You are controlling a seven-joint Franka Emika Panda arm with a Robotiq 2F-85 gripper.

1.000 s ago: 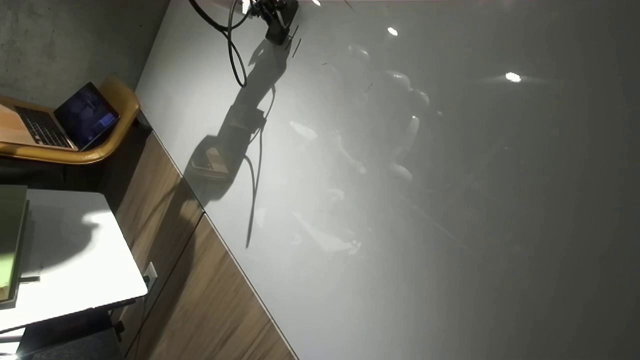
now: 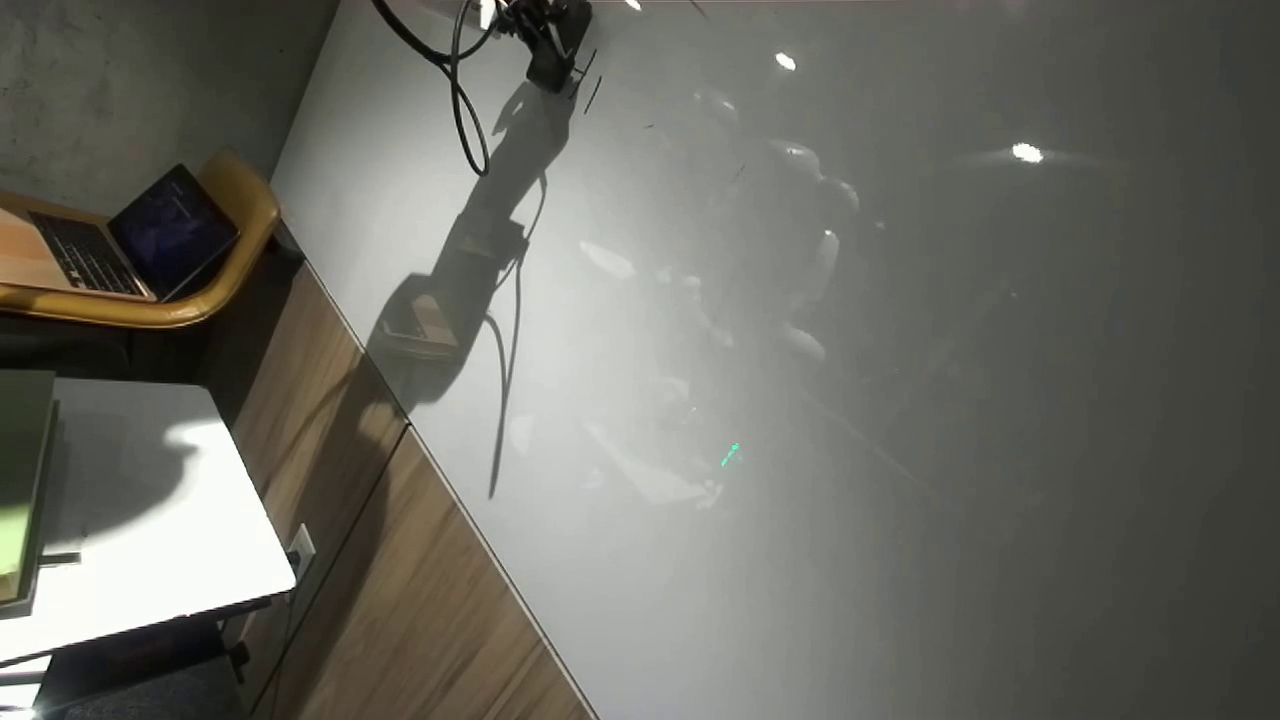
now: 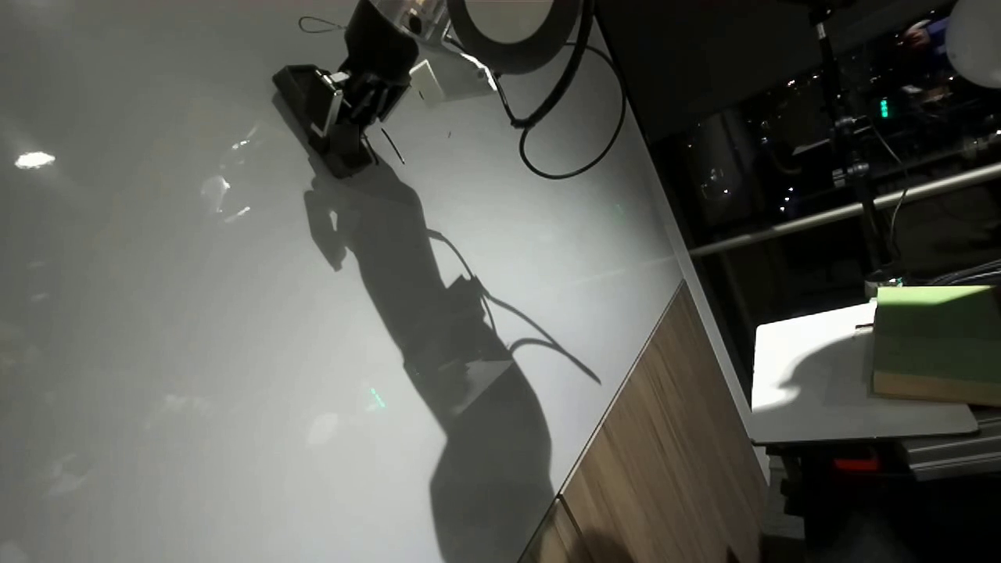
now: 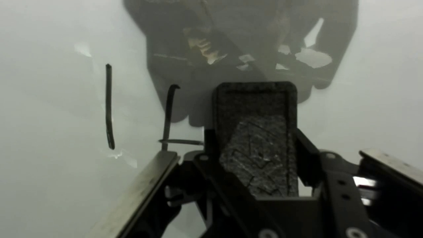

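Note:
A dark rectangular eraser (image 4: 255, 103) with a worn grey patch is held in the wrist view, my gripper shut on its two long sides. It lies close over the glossy white board (image 4: 59, 190); whether it presses on the surface I cannot tell. Just left of it are black marker strokes: a lone upright line (image 4: 109, 107), and a hooked line (image 4: 169, 113) crossed by a short level dash (image 4: 182, 141) that runs up to the left finger. In exterior view 1 the arm's end sits at the top, beside the lone line (image 2: 594, 95).
Black cables (image 2: 462, 108) hang in a loop from the arm. Wood panels (image 2: 408, 564) border the board, with a white table (image 2: 168, 504) and a chair holding a laptop (image 2: 174, 234) beyond. Most of the board stands clear.
In exterior view 1 the gripper and its shadow have shifted very slightly left. A small green light streak now shows on the board. The marker strokes beside the gripper look the same.

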